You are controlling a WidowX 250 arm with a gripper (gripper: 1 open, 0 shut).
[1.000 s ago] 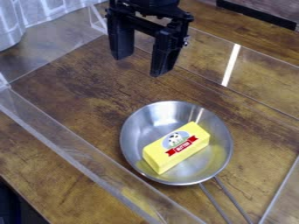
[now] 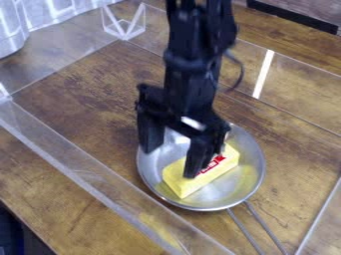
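Note:
My black gripper (image 2: 177, 142), blurred by motion, is low over the steel pan (image 2: 244, 184), its fingers spread above a yellow butter box (image 2: 186, 181) lying in the pan. The box's red label is partly hidden behind the fingers. Whether they touch the box is unclear.
The pan's wire handle points toward the bottom right. Clear plastic edges (image 2: 80, 159) run along the left of the wooden table (image 2: 80, 90). The wood to the left of the pan is bare. A white cloth or bag is at the top left corner.
My gripper has descended from above the upper middle of the table down to the pan, now covering part of the butter box. The pan and box look unmoved.

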